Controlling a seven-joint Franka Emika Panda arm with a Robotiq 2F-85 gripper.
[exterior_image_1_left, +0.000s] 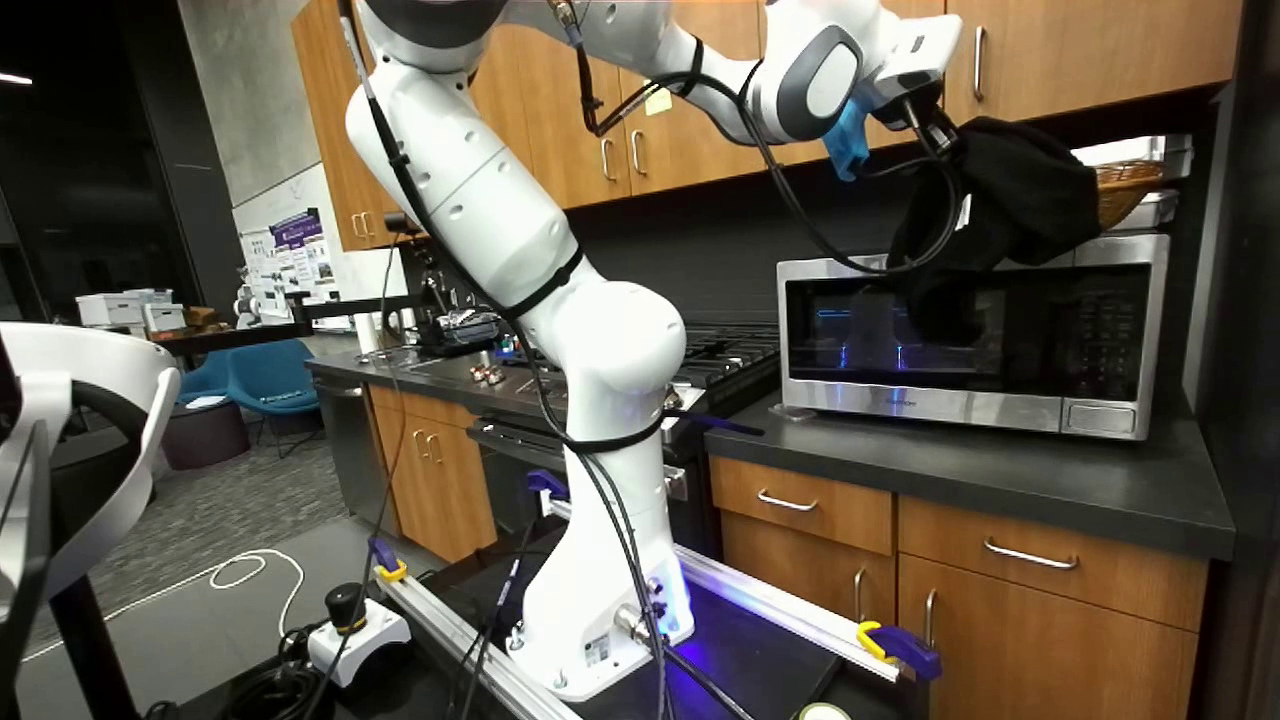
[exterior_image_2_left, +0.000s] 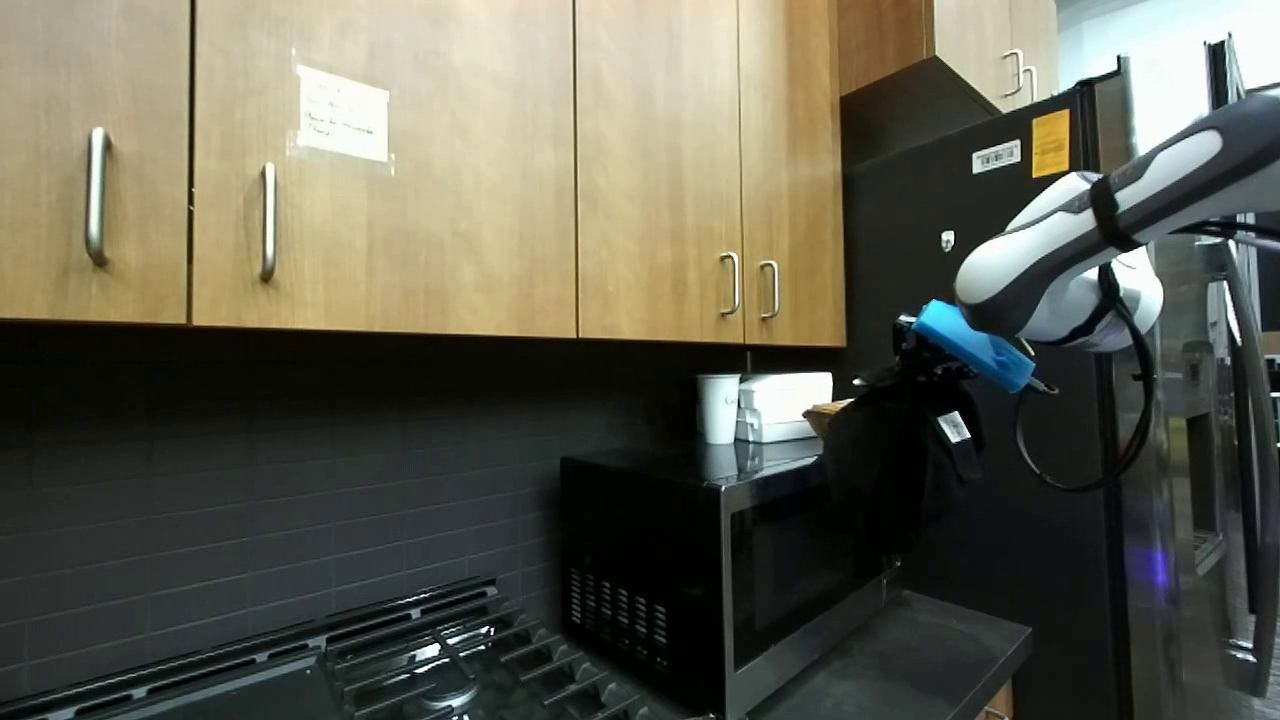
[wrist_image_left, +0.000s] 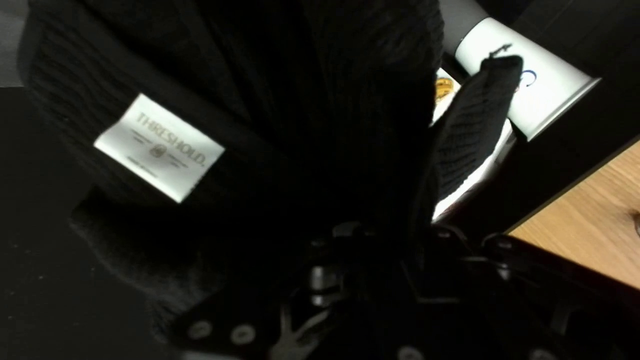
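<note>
A black ribbed cloth (exterior_image_1_left: 1008, 192) with a white label hangs from my gripper (exterior_image_1_left: 944, 142), which is shut on it, in front of the microwave's upper part. In exterior view 2, the dark cloth (exterior_image_2_left: 882, 468) droops below the gripper (exterior_image_2_left: 921, 358) along the microwave's right front. The wrist view is largely filled by the cloth (wrist_image_left: 288, 132), its label (wrist_image_left: 159, 147) reading "THRESHOLD". Dark folds and shadow hide exactly where the fingertips pinch it.
On the microwave (exterior_image_1_left: 960, 402) are a wicker basket (exterior_image_1_left: 1128, 192), partly behind the cloth, white containers (exterior_image_2_left: 786, 402) and a white cup (exterior_image_2_left: 717, 408). Wooden cabinets (exterior_image_2_left: 660, 168) hang above. A dark refrigerator (exterior_image_2_left: 960, 276) stands to the right. The counter (exterior_image_1_left: 960, 462) in front of the microwave is clear.
</note>
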